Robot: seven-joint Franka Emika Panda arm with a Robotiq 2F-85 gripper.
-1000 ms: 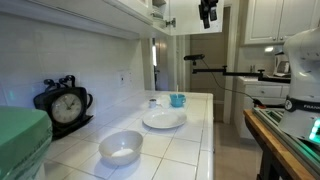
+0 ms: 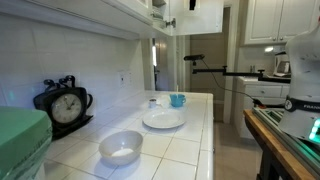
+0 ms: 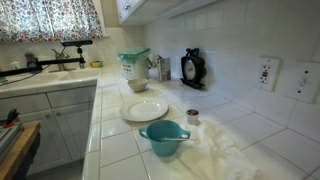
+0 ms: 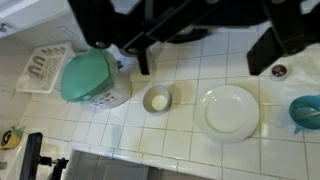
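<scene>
My gripper hangs high above the counter, its two dark fingers well apart and nothing visible between them. Only a small dark tip of it shows at the top edge of exterior view 1. Below it in the wrist view lie a round white plate (image 4: pixel 226 113), a small grey bowl (image 4: pixel 157 99) and, at the right edge, a teal pot (image 4: pixel 306 112). The pot (image 3: pixel 164 137) has two side handles, and a utensil rests in it. A small jar (image 3: pixel 192 117) stands behind it by the wall.
A black clock (image 2: pixel 63 104) leans against the tiled wall. A green-lidded container (image 4: pixel 88 76) stands past the bowl, near a white basket (image 4: pixel 47 66). Crumpled clear plastic (image 3: pixel 215 160) lies beside the pot. Upper cabinets (image 2: pixel 100 14) overhang the counter.
The dark gripper has moved up and slightly left in exterior view 1, almost out of the picture. The things on the counter have stayed put.
</scene>
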